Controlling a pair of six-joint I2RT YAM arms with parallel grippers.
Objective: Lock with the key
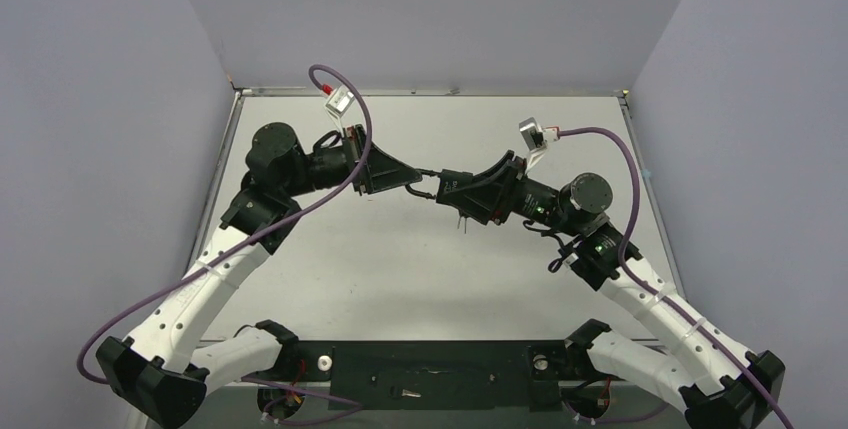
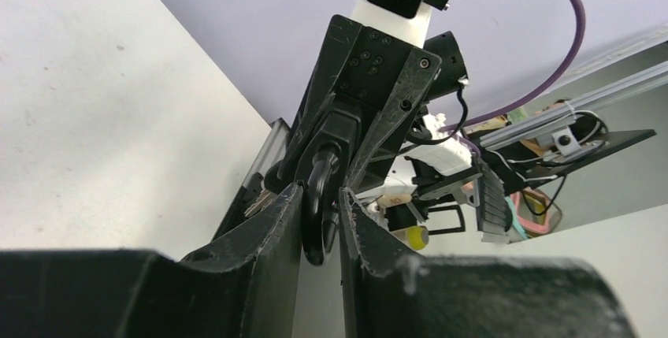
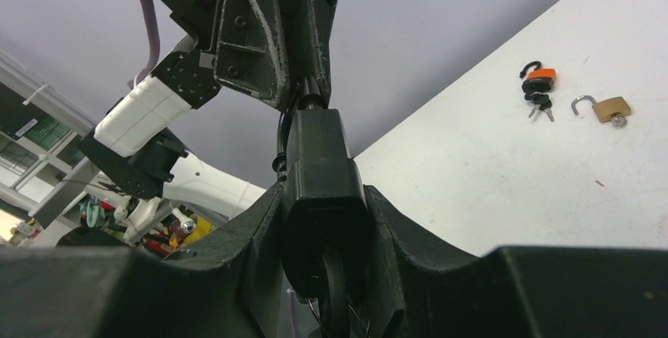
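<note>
A black padlock [image 1: 453,185] is held above the table between my two arms, its curved black shackle pointing left. My right gripper [image 1: 472,194] is shut on the padlock body, which fills the space between its fingers in the right wrist view. Thin metal keys [image 1: 461,221] hang below the body. My left gripper [image 1: 419,177] is at the shackle; in the left wrist view the shackle [image 2: 317,204] lies between its parted fingers, with narrow gaps beside it. Where the shackle meets the body is too dark to judge.
On the table, a brass padlock [image 3: 612,109] lies with its shackle open, near an orange and black padlock [image 3: 539,80] with keys. Both are hidden in the top view. Most of the white table is bare.
</note>
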